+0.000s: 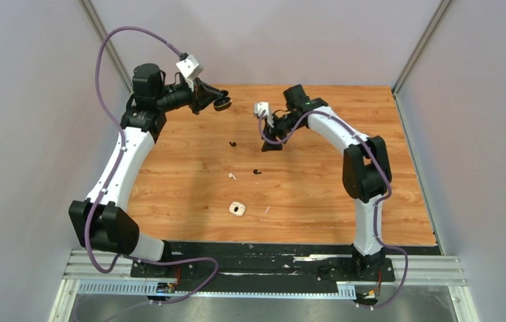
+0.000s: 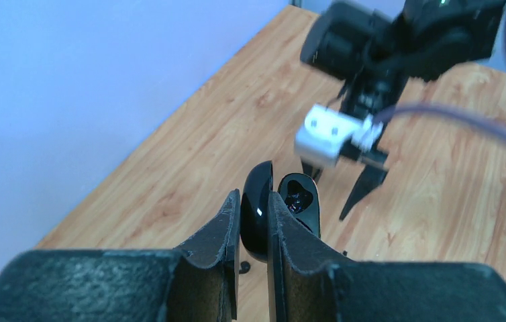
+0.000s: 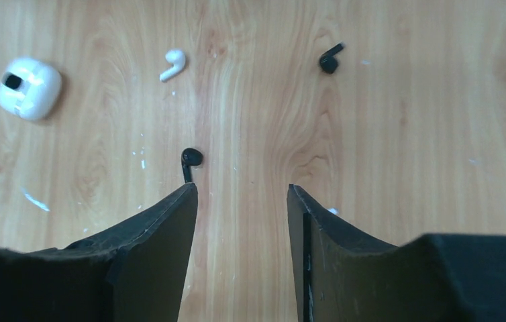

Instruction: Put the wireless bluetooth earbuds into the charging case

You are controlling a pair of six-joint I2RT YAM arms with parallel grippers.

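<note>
My left gripper is shut on a black charging case [image 2: 297, 201], its lid raised; in the top view it hangs [image 1: 223, 102] at upper left. My right gripper points down over the table, part open with nothing visible between its fingers. Below it lie a black earbud [image 3: 191, 158] and, farther off, another black earbud [image 3: 328, 62] and a white earbud [image 3: 176, 60]. A white case [image 3: 29, 88] lies nearer the front of the table, also seen in the top view [image 1: 237, 208].
The wooden table [image 1: 317, 201] is mostly clear around the small items. Walls border it at both sides and the back. Purple cables arch over both arms.
</note>
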